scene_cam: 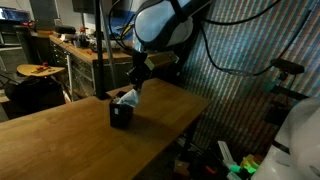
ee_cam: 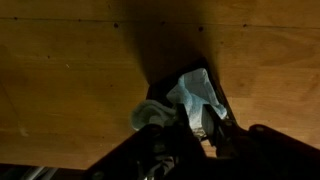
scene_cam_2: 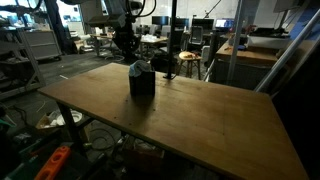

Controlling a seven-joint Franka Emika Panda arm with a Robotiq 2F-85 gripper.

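A small black box (scene_cam: 121, 116) stands on the wooden table, with a pale, bluish-white cloth (scene_cam: 129, 97) bunched up out of its top. From the other side, in exterior view 2, the same box (scene_cam_2: 143, 84) and cloth (scene_cam_2: 140, 68) stand near the table's far edge. My gripper (scene_cam: 138, 76) is above the box in exterior view 1, with its fingers a little above the cloth. Looking down in the wrist view, the cloth (ee_cam: 196, 92) spills across the dark box, and a greyish patch shows to its left. The dark fingers at the bottom are part open, with the cloth showing between them.
The wooden table (scene_cam_2: 215, 115) is bare around the box, with wide free room on the side away from the arm. A round stool (scene_cam: 40, 70) and a workbench stand beyond. Cables hang beside the arm.
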